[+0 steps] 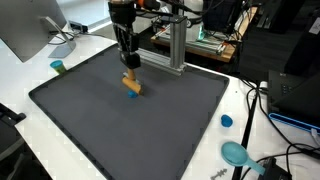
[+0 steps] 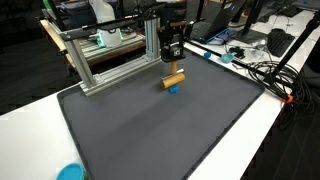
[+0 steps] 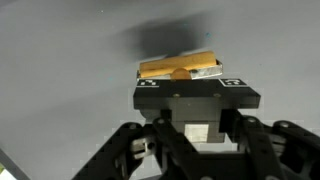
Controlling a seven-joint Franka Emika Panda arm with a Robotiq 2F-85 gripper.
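My gripper points down over the dark mat, shut on an orange-brown wooden hammer-like piece. Its narrow stem is between the fingers, and its cylindrical head hangs crosswise below. In the wrist view the head shows just beyond the black fingertips. A small blue object lies on the mat close beneath the head; whether the two touch, I cannot tell. The wrist view does not show this blue object.
Most of the dark mat is bare. A metal-framed rack stands at its edge near the arm. Off the mat are a teal scoop-like item, a blue round piece and a teal-topped green cup.
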